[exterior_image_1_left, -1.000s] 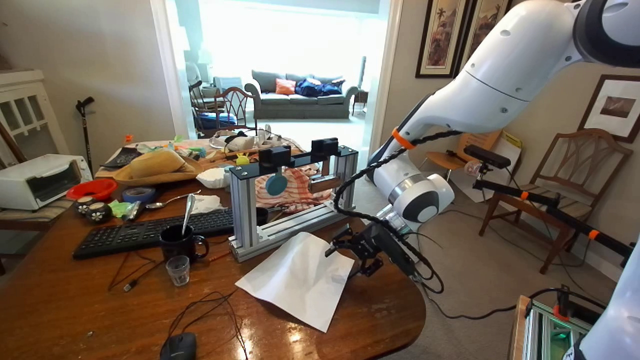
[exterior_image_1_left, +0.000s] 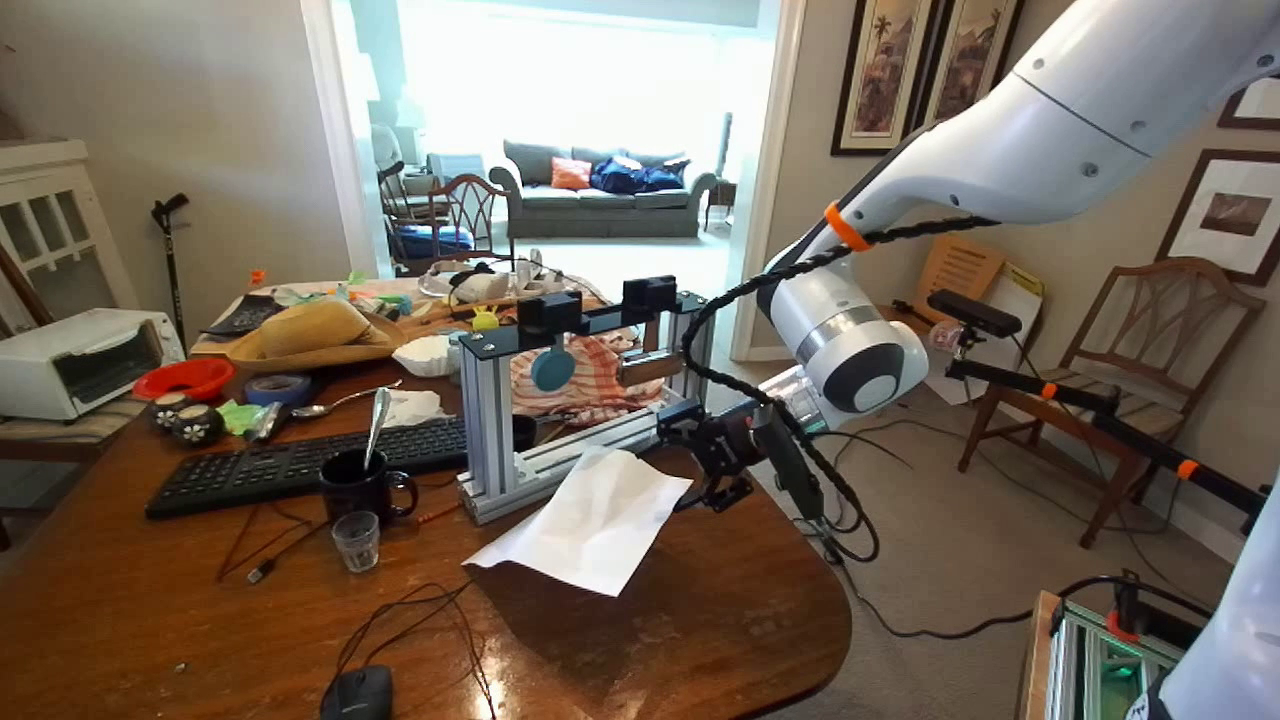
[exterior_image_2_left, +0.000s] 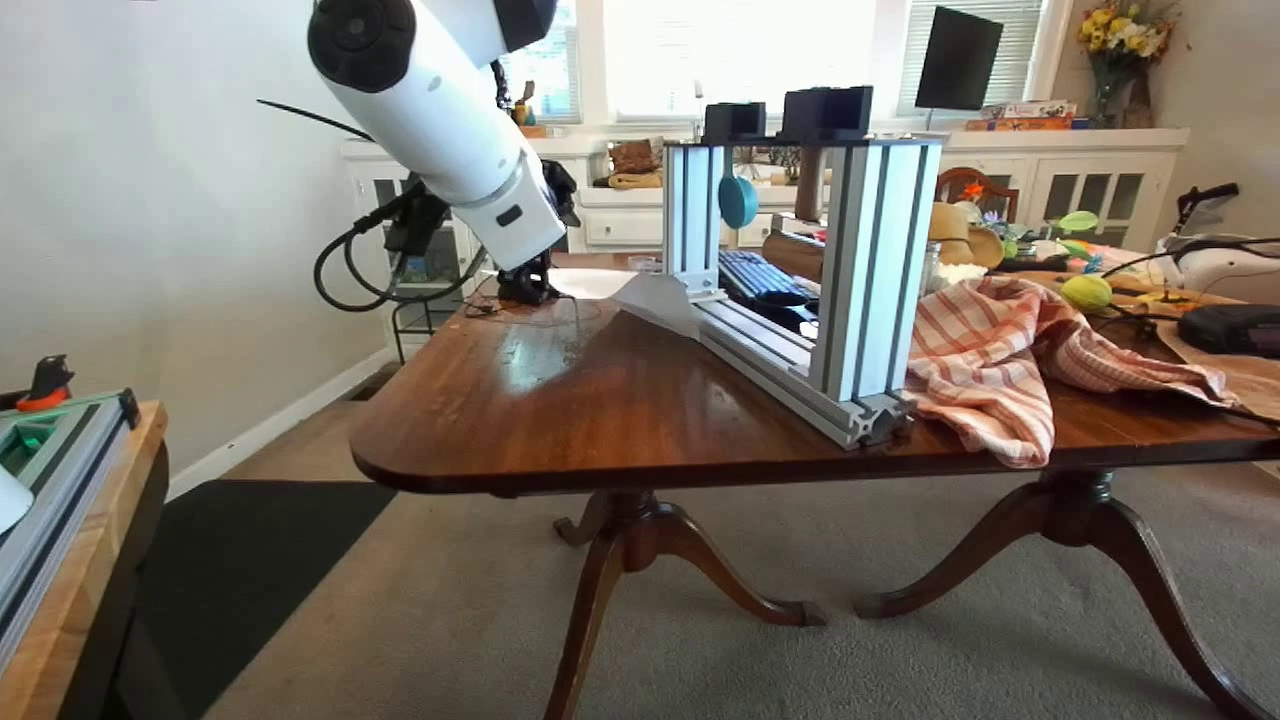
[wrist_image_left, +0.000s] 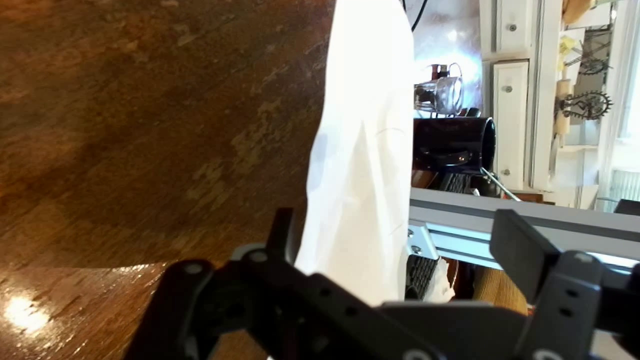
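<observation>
A white paper sheet (exterior_image_1_left: 594, 518) sits by the aluminium frame (exterior_image_1_left: 489, 438), its near side raised above the table and casting a shadow. My gripper (exterior_image_1_left: 692, 464) is at the sheet's right end, low over the table. In the wrist view the gripper is open, its dark fingers (wrist_image_left: 520, 252) wide apart. The paper (wrist_image_left: 366, 162) runs upright through the space between them, seen nearly edge-on and slightly creased. From the other side, the sheet (exterior_image_2_left: 660, 300) slopes down against the frame's base, with the gripper (exterior_image_2_left: 528, 286) at its far end.
Left of the frame stand a black mug (exterior_image_1_left: 356, 486) with a spoon, a small glass (exterior_image_1_left: 356, 541) and a keyboard (exterior_image_1_left: 294, 470). A mouse (exterior_image_1_left: 357, 692) and its cable lie near the front. A checked cloth (exterior_image_2_left: 984, 360) lies behind the frame. The table's rounded right corner (exterior_image_1_left: 768, 636) is bare.
My gripper has moved up and left, towards the frame. The paper's near side has risen off the table and shifted towards the frame, where it lay flatter before.
</observation>
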